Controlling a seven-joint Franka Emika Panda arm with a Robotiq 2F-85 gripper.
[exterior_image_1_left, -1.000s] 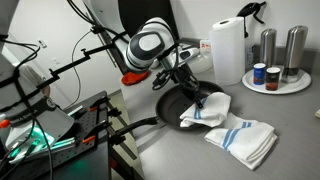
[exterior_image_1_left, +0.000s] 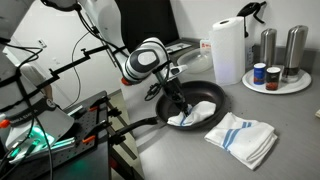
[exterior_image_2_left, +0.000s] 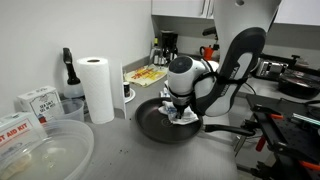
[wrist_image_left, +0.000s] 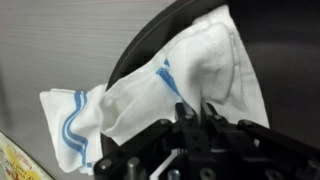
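A white cloth with a blue stripe (exterior_image_1_left: 203, 110) lies bunched inside the black frying pan (exterior_image_1_left: 220, 99). My gripper is shut on this cloth, down inside the pan; the fingertips are partly lost in its folds. In the wrist view the cloth (wrist_image_left: 200, 62) spreads around the fingers across the pan's interior. From the other side, exterior view 2 has the cloth (exterior_image_2_left: 184, 116) under the gripper at the pan's handle side.
Another blue-striped white towel (exterior_image_1_left: 238, 140) lies folded on the counter beside the pan. A paper towel roll (exterior_image_1_left: 228, 52) stands behind. Spice jars (exterior_image_1_left: 272, 77) and tall mills (exterior_image_1_left: 294, 48) share a round tray. The pan handle (exterior_image_1_left: 135, 129) points toward the arm's base.
Gripper and held cloth have moved from the pan's towel-side edge back across the pan, toward the handle side. The cloth now lies lower and more within the pan. The folded towel stayed put.
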